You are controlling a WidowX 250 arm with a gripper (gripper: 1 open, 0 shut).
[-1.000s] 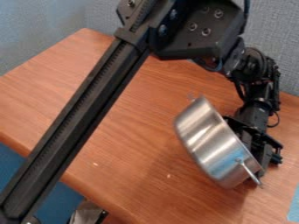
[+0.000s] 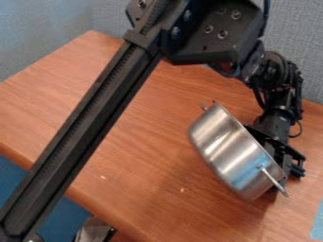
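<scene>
A stainless steel pot [image 2: 229, 153] with two side handles is tipped on its side at the right of the wooden table, its outer wall and bottom edge toward the camera. Behind it, the black gripper [image 2: 279, 157] at the end of the arm is shut on the pot; its fingertips are largely hidden by the pot.
The wooden table [image 2: 139, 156] is bare on the left and middle. A large black arm beam [image 2: 94, 113] crosses the view diagonally in the foreground. Grey panels stand behind the table; a light blue strip lies at the lower right edge.
The pot has shifted very slightly since a second ago; otherwise nothing visibly differs.
</scene>
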